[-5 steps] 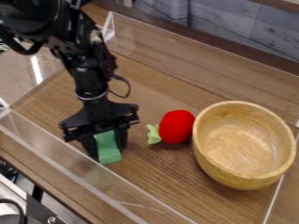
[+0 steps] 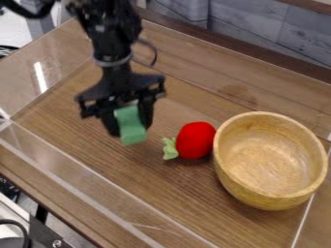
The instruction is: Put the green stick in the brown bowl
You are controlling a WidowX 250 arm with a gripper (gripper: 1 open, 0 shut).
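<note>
The green stick is held upright between the fingertips of my black gripper, which is shut on it. Stick and gripper look lifted off the wooden table and are slightly blurred. The stick's upper end is hidden by the fingers. To the right stands the brown bowl, a wide, light wooden one, with nothing inside it.
A red strawberry-like toy with green leaves lies between the gripper and the bowl, close to the bowl's left rim. Bare table spreads in front. A cable shows at the lower left edge.
My gripper has risen and moved away from the front edge, carrying the green stick up with it. The red toy and the bowl stay where they were.
</note>
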